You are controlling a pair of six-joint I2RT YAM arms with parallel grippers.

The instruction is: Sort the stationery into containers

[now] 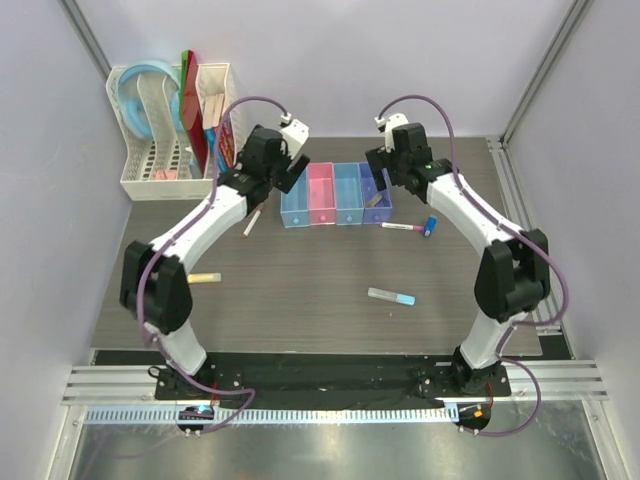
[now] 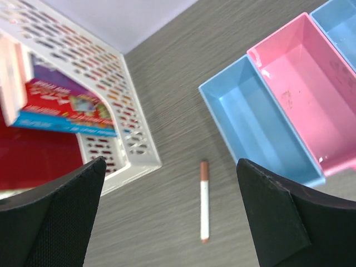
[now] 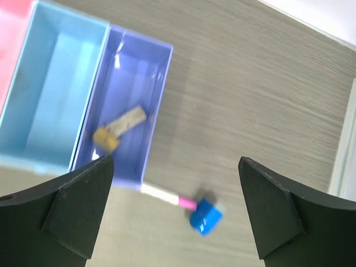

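Note:
A row of four bins stands at the back centre: light blue (image 2: 261, 128), pink (image 1: 321, 190), blue (image 1: 348, 195), purple (image 3: 130, 78), the last holding a tan-and-yellow item (image 3: 125, 121). My left gripper (image 1: 290, 165) is open above the left end; my right gripper (image 1: 380, 165) is open above the right end. Loose on the table are a white-and-brown pen (image 2: 204, 206), a pink-and-white marker (image 3: 161, 193), a blue item (image 3: 206, 217), a blue-capped marker (image 1: 390, 297) and a yellow item (image 1: 204, 278) beside the left arm.
A white rack (image 1: 148, 186) at the back left holds books and light blue rings. The centre of the table (image 1: 300, 280) is mostly clear. A rail runs along the right edge.

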